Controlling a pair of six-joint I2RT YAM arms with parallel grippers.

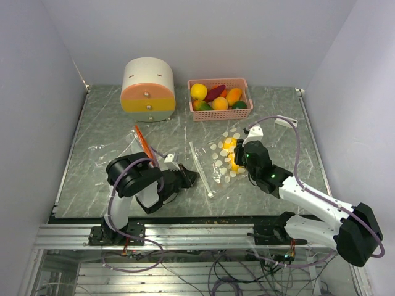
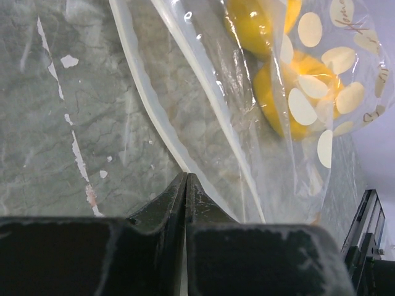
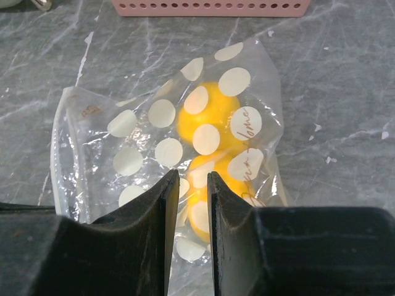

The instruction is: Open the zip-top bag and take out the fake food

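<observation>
A clear zip bag with white dots (image 1: 221, 163) lies on the table, its white zip strip (image 1: 200, 169) toward the left. Two yellow-orange food pieces (image 3: 213, 117) show through the plastic. My left gripper is shut at the zip strip, with the bag's edge (image 2: 162, 126) passing beneath its fingertips, not held. Over the food end of the bag, my right gripper points down with a narrow gap between its fingers and nothing seen in it. Whether those fingers touch the plastic is unclear.
At the back stands a pink basket (image 1: 192, 106) of fake fruit and vegetables, beside a rounded drawer box (image 1: 148, 80). Another clear bag with an orange strip (image 1: 145, 145) lies to the left. A small white object (image 1: 286, 121) sits back right. Table space at far right is bare.
</observation>
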